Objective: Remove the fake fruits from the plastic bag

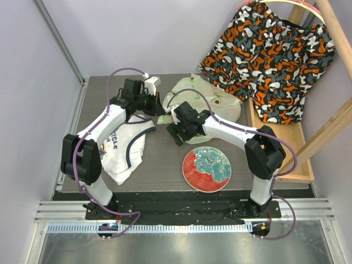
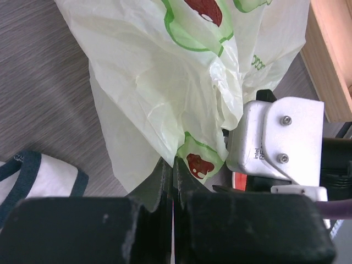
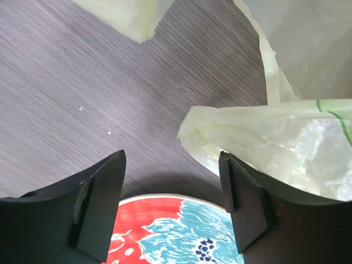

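The thin whitish-green plastic bag (image 1: 223,110) with printed patches lies crumpled at the back centre of the table. My left gripper (image 1: 160,111) is shut on its left edge; in the left wrist view the bag (image 2: 143,104) narrows to a fold at the fingertips. At the bag's front left, my right gripper (image 1: 175,133) stands open. In the right wrist view a loose corner of the bag (image 3: 201,129) reaches into the space ahead of the open fingers, nearer the right one, not gripped. No fruit can be made out; the bag's inside is hidden.
A round red plate with a teal flower pattern (image 1: 207,169) rests in front of the bag. White cloth with dark trim (image 1: 125,148) covers the left side. At the right stands a wooden rack (image 1: 297,148) with a camouflage cloth (image 1: 275,60). Bare table lies between cloth and plate.
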